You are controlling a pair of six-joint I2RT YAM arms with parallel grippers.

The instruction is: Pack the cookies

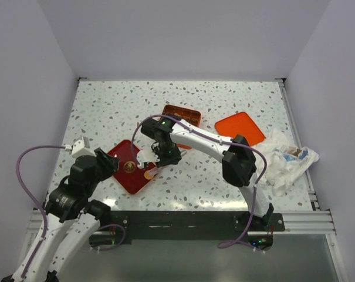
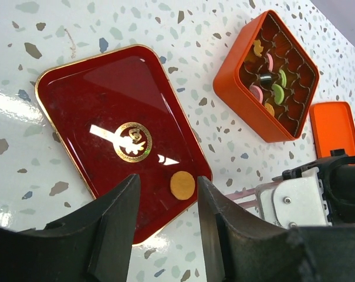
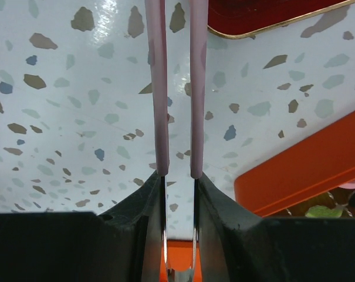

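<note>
A dark red tray holds a gold emblem and one round tan cookie. My left gripper hangs open above it, nothing between its fingers. My right gripper, carrying long pink tips, is low at the tray's right edge; the tips are close together, and what lies between them cannot be made out. The orange box has a divided interior with several coloured cookies.
A flat orange tray lies at the right, with a crumpled white bag below it. The table's back left is clear.
</note>
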